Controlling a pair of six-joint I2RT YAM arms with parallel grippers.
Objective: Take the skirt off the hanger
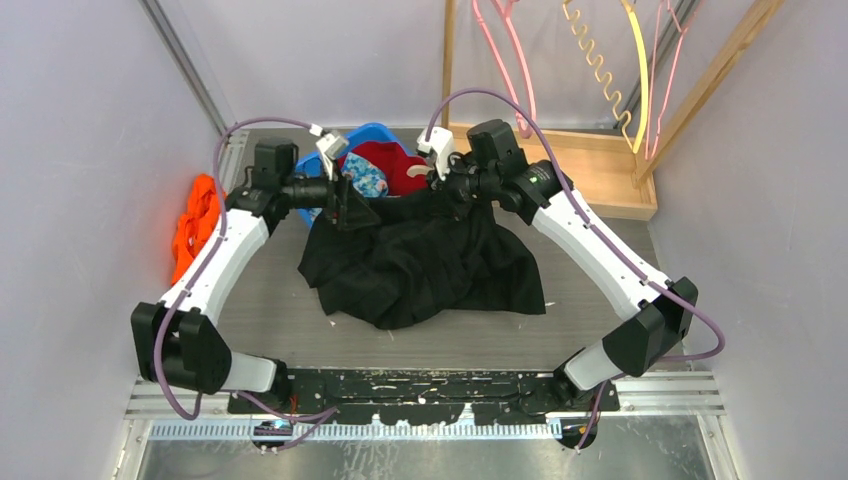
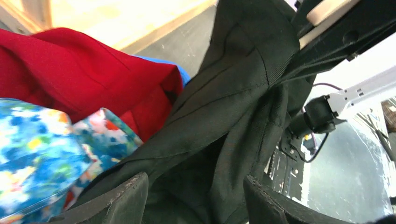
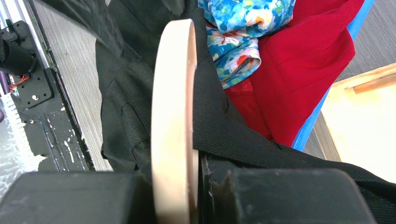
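A black skirt point(image 1: 420, 265) lies bunched across the floor before the blue bin, partly raised at my right gripper point(image 1: 450, 185). In the right wrist view a pale wooden hanger piece point(image 3: 170, 116) stands between that gripper's fingers, with black fabric around it. My left gripper is parted over the black fabric at the skirt's upper left, nothing clearly between its fingers. The hanger's end also shows at the top right of the left wrist view, beside my right gripper.
A blue bin point(image 1: 365, 133) holds red and floral cloth. Orange cloth point(image 1: 195, 225) lies by the left wall. A wooden rack point(image 1: 600, 170) with pink and yellow hangers stands at the back right. Bare floor shows at the front.
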